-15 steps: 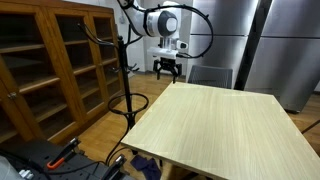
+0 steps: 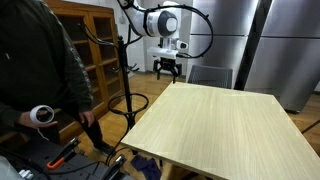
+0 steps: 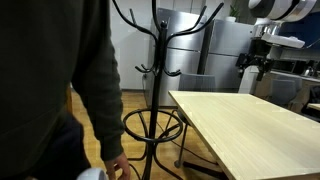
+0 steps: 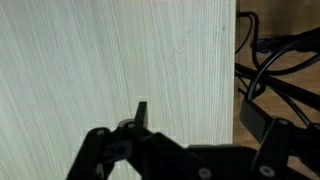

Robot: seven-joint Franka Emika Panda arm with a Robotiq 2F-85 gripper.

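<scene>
My gripper (image 2: 168,68) hangs from the white arm (image 2: 163,35) at the far end of the bare pale table (image 2: 210,125). In the second exterior view, the gripper (image 3: 254,66) is at the upper right, above the tabletop (image 3: 240,125). Looking down in the wrist view, I see my gripper open, its dark fingers (image 4: 140,115) wide apart. Only the pale, grained tabletop (image 4: 150,50) shows between them, and nothing is held.
Black cables (image 4: 275,70) lie past the table's edge in the wrist view. A black coat stand (image 3: 155,90) rises beside the table. A person in dark clothes (image 3: 55,85) stands at the left. A dark chair (image 2: 211,78) is behind the table. The tabletop is clear.
A person has come in from the left and now fills that side of the first exterior view, with a rounded white thing in front of them. The arm and gripper look unmoved.
</scene>
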